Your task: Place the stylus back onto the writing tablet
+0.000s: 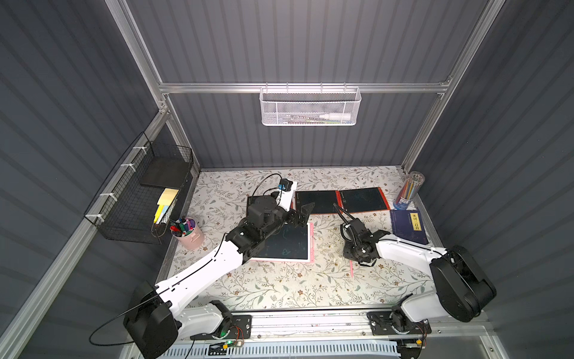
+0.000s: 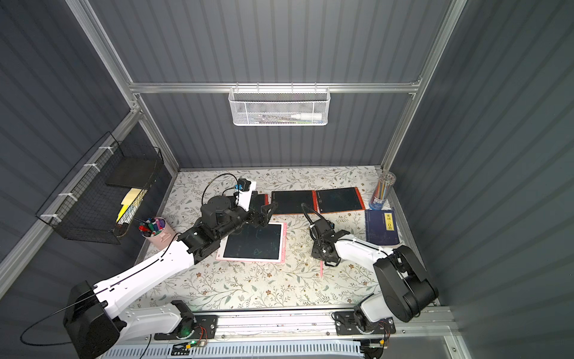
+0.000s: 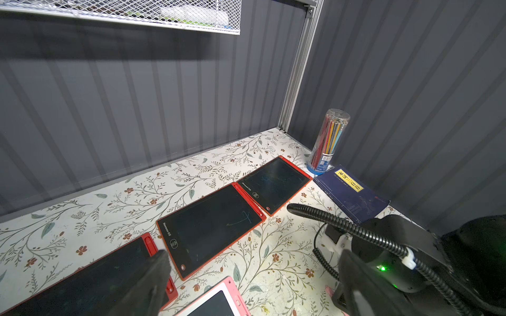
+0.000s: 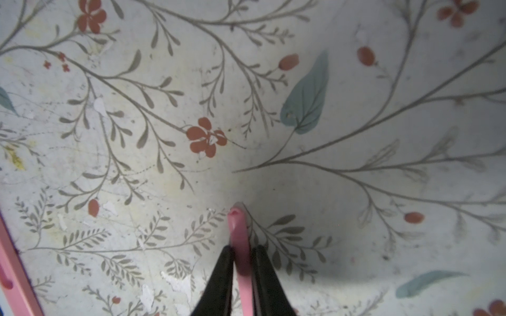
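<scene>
The pink stylus [image 4: 237, 223] lies on the floral table in the right wrist view, with my right gripper shut on it near one end. In the top views it shows as a pink strip [image 1: 351, 269] below that gripper. The white-and-pink writing tablet [image 2: 253, 242] lies left of it, partly hidden by the left arm in the top left view; its pink edge [image 4: 10, 268] shows in the right wrist view. My left gripper [image 1: 303, 212] stands open above the tablets, holding nothing.
Red-framed tablets [image 3: 210, 226] line the back. A pencil tube [image 1: 409, 190] and navy folder [image 1: 409, 227] are at the right, a pen cup [image 1: 188, 236] at the left, wire baskets [image 1: 309, 107] on the walls. The front table is fairly clear.
</scene>
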